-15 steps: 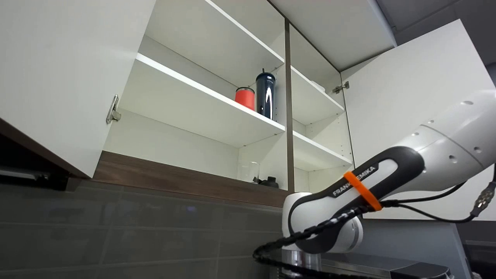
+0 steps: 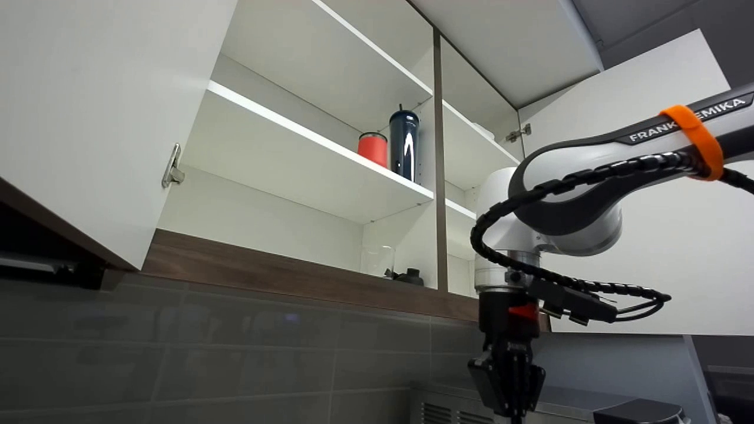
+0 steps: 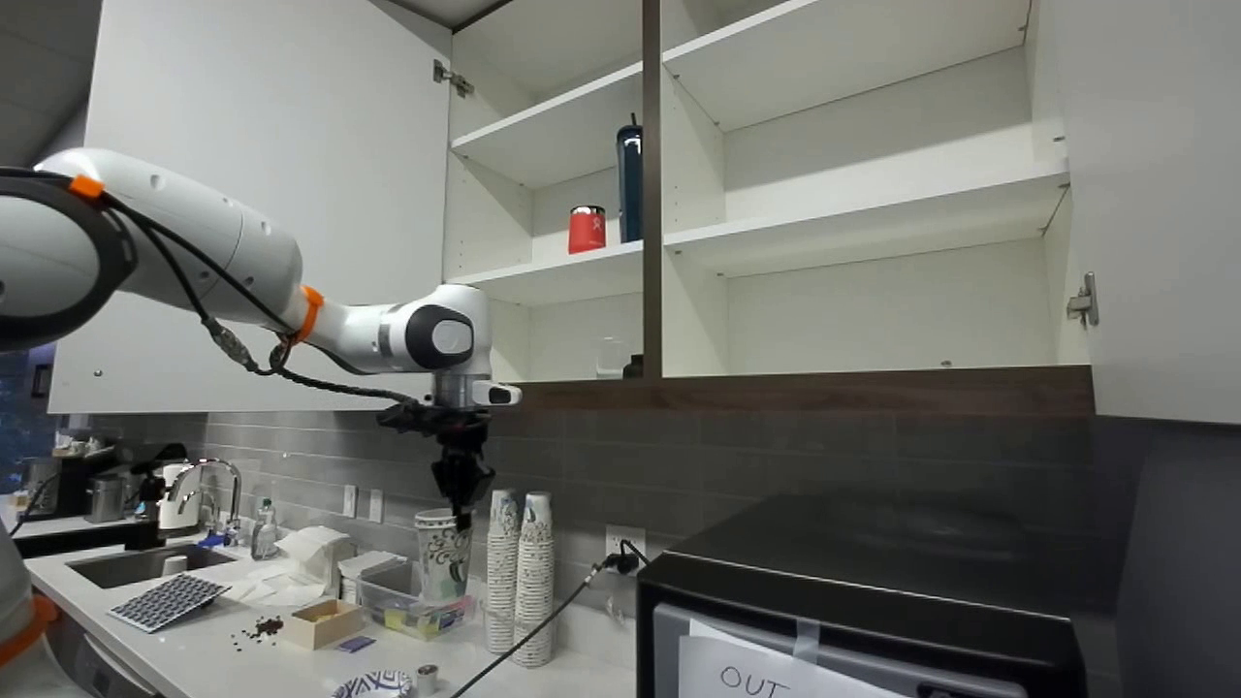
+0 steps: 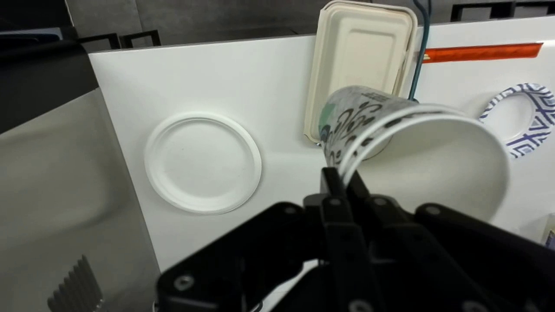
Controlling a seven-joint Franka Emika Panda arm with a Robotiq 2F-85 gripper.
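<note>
My gripper is shut on the rim of a patterned paper cup (image 4: 359, 117), with one finger on each side of the wall. The cup's white mouth faces the wrist camera, and a double edge along the rim looks like a second cup nested in it. In exterior view 2, the cup (image 3: 443, 558) hangs below the gripper (image 3: 462, 518), in front of the clear bin. In exterior view 1 the gripper (image 2: 516, 413) points down at the bottom edge; the cup is out of that frame.
Two tall cup stacks (image 3: 502, 582) stand close beside the held cup. A black microwave (image 3: 861, 582) is to the right. Below lie a white plate (image 4: 203, 162), a beige tray (image 4: 359, 52) and a patterned bowl (image 4: 520, 119). Open cabinets hold a red tumbler (image 3: 587, 229) and a dark tumbler (image 3: 630, 186).
The arm has risen and shifted right in exterior view 1. My gripper, below the frame a second ago, now shows there.
</note>
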